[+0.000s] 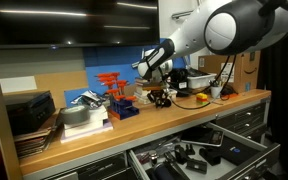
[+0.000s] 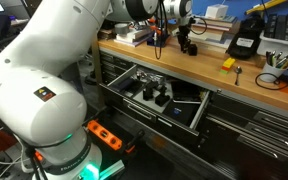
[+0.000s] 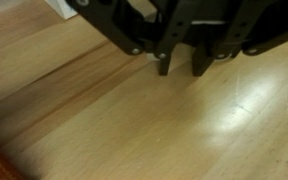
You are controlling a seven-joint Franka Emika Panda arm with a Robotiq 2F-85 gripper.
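My gripper points down close over the wooden counter (image 3: 134, 130) in the wrist view. Its two dark fingers stand a little apart, with bare wood visible past their tips and no object clearly between them. From exterior view 1, the gripper (image 1: 162, 101) appears low over the middle of the counter, beside the blue stand of orange-handled tools. Exterior view 2 has the gripper (image 2: 188, 47) near the back of the counter; its fingertips are too small to make out there.
An open drawer (image 1: 199, 150) with several dark items juts out below the counter. Stacked trays (image 1: 82, 120) stand left of the gripper. Rightward are a yellow and red object (image 1: 202, 98) and a white container (image 2: 271, 72). Bare counter lies in front.
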